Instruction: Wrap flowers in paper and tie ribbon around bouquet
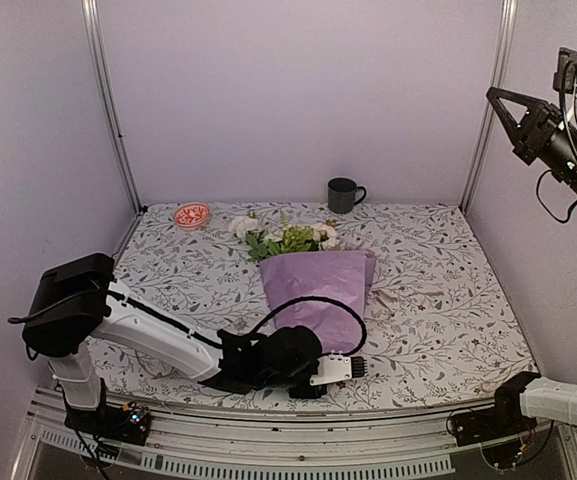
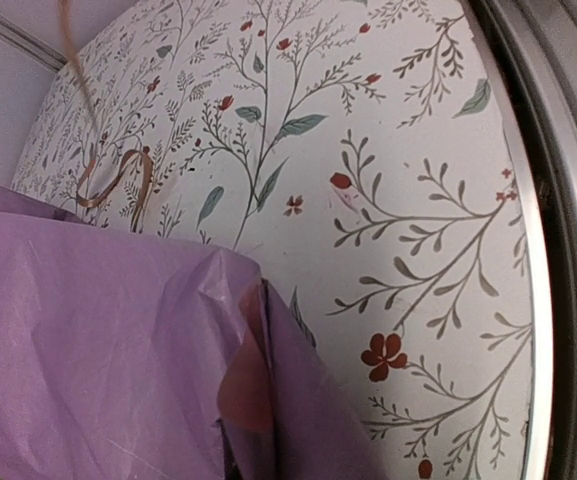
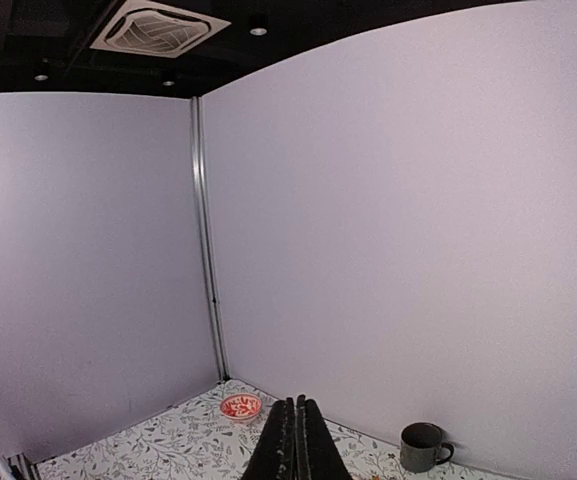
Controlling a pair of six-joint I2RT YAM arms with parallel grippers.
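The bouquet lies mid-table in the top view, its white and pale pink flowers with green leaves (image 1: pixel 290 240) showing above purple wrapping paper (image 1: pixel 318 280). At the paper's lower end, near the front edge, my left gripper (image 1: pixel 308 388) points down. In the left wrist view the purple paper (image 2: pixel 118 340) bunches into a fold around its mostly hidden fingertips, which look shut on that fold. A thin brown ribbon (image 2: pixel 144 185) lies loose and curled beyond the paper. High at the right, away from the bouquet, my right gripper is shut with nothing between its fingers.
A dark mug (image 1: pixel 342 195) stands at the back, behind the flowers. A red-and-white bowl (image 1: pixel 191 215) sits at the back left. Free table surface (image 1: pixel 458 330) stretches to the right of the bouquet; walls enclose the back and sides.
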